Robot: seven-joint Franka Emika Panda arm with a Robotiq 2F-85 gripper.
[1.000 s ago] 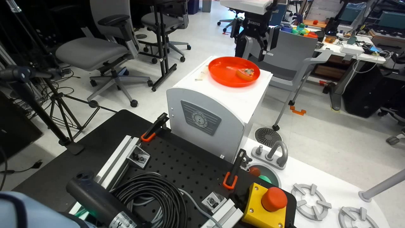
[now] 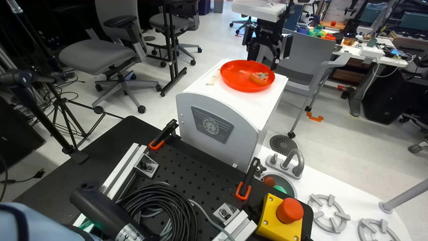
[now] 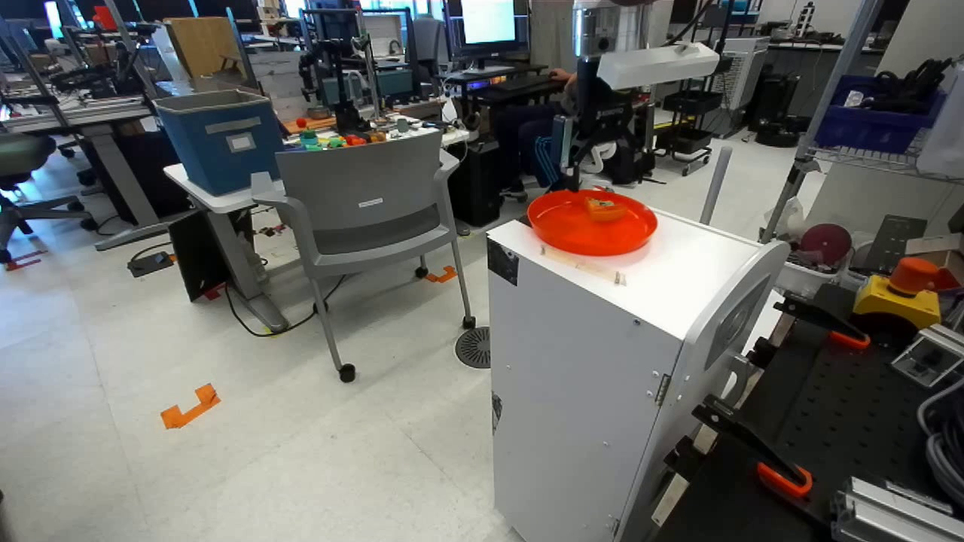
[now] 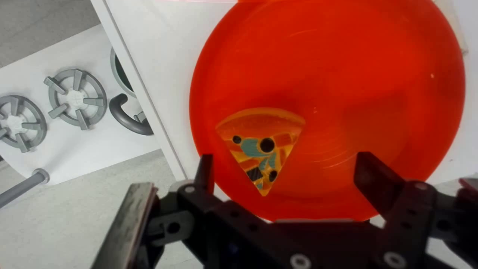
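Observation:
A toy pizza slice (image 4: pixel 264 148) lies in the round red plate (image 4: pixel 331 58), its tip toward my gripper in the wrist view. My gripper is open above the plate's edge, its fingers wide apart with nothing held. The slice sits nearer the left finger (image 4: pixel 206 172) in that view. From exterior view 1, the plate (image 2: pixel 236 80) rests on the white cabinet top, the slice (image 2: pixel 260 78) at its right side and my gripper (image 2: pixel 262 60) over its far edge. Exterior view 2 also shows the slice (image 3: pixel 603 209) inside the plate.
A grey faucet (image 2: pixel 296 162) and a sink (image 2: pixel 288 185) holding red and green items stand on the lower white counter, beside stove burners (image 2: pixel 329 213). A grey chair (image 3: pixel 370 199) is close to the cabinet. Bare white top (image 2: pixel 224 96) shows in front of the plate.
In exterior view 1 my gripper has come slightly lower and a little left, closer to the plate. The plate and pizza slice have stayed in place.

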